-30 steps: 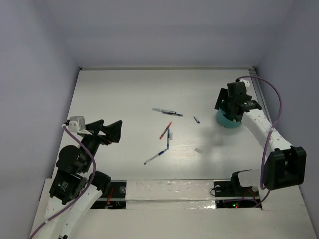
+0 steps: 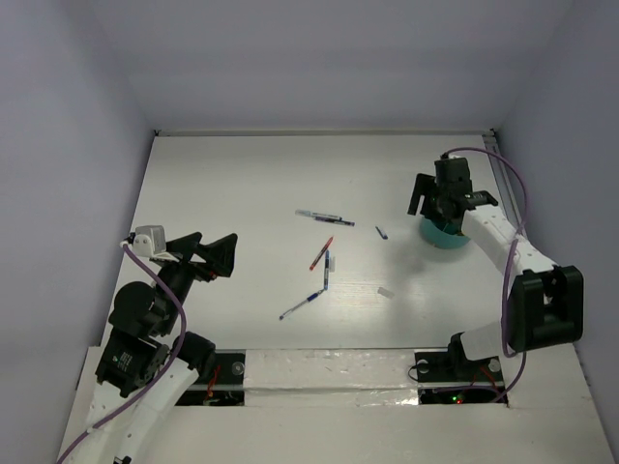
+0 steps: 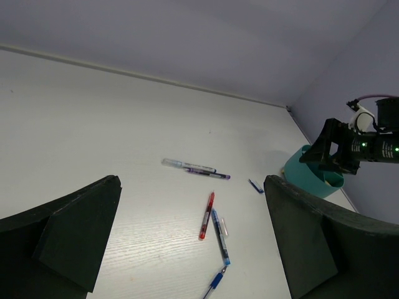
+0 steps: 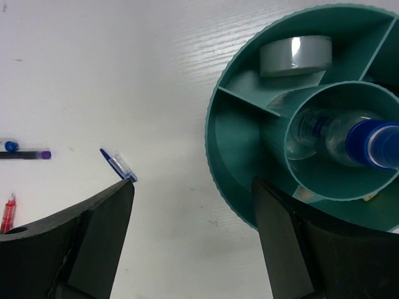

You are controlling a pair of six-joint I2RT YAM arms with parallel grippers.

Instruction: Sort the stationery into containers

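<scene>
A teal divided container point(image 2: 445, 239) stands at the right of the table, holding a grey tape roll point(image 4: 295, 57) and a blue-capped bottle point(image 4: 374, 142). My right gripper point(image 2: 418, 196) is open just above its left rim, nothing between the fingers. Loose on the table lie a red pen point(image 2: 320, 253), a blue pen point(image 2: 301, 305), a light blue pen point(image 3: 221, 237), two pens point(image 2: 325, 217) near the middle, a small blue piece point(image 4: 117, 165) and a pale piece point(image 2: 385, 292). My left gripper point(image 2: 218, 253) hangs open at the front left, away from them.
The table's left and back areas are clear. Walls border the table at back and sides; the right arm reaches over its right side.
The right gripper has moved a little leftward from over the container to its left rim, its fingers appearing further apart. The left arm has not moved.
</scene>
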